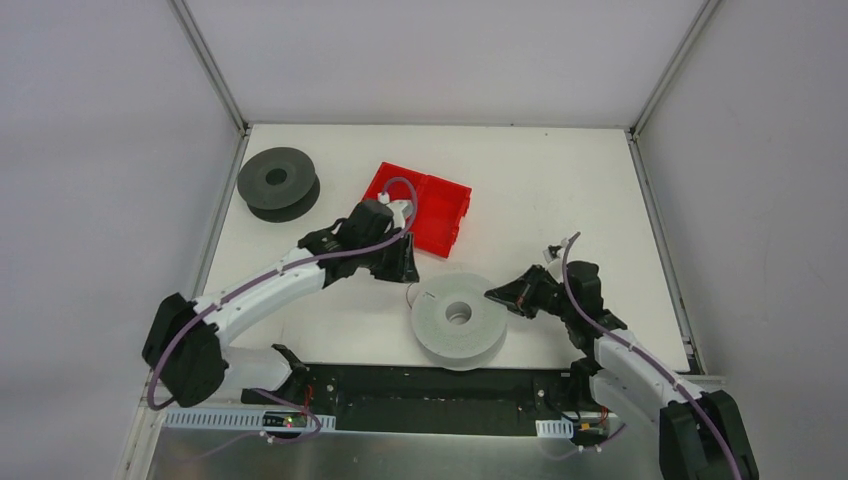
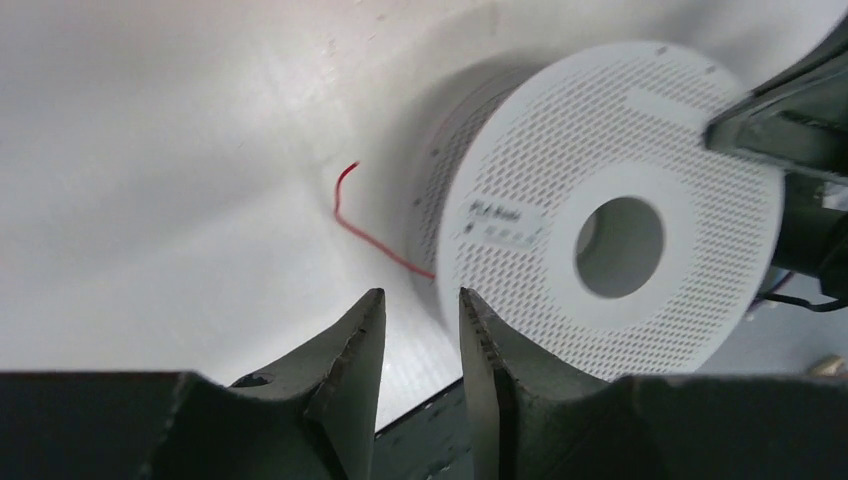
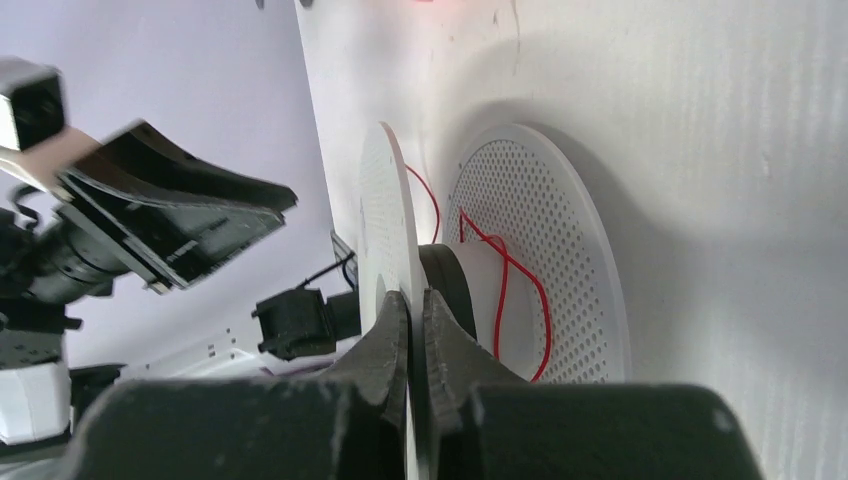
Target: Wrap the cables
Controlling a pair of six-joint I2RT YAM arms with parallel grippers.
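Observation:
A pale spool (image 1: 432,318) stands upright on its flange at the table's front edge. From its side a red cable (image 2: 372,240) sticks out, its loose end curling over the table. More red cable (image 3: 546,315) runs loosely round the hub in the right wrist view. My left gripper is partly open beside the spool, above and apart from the cable, nothing between its fingers. My right gripper is shut on the rim of the spool's upper flange, whose pale edge shows between the fingers.
Behind the left gripper lies an open red case (image 1: 440,205). A dark grey spool (image 1: 277,183) sits at the back left. The table's right side (image 1: 560,180) is clear, and a dark strip (image 1: 440,400) borders its front.

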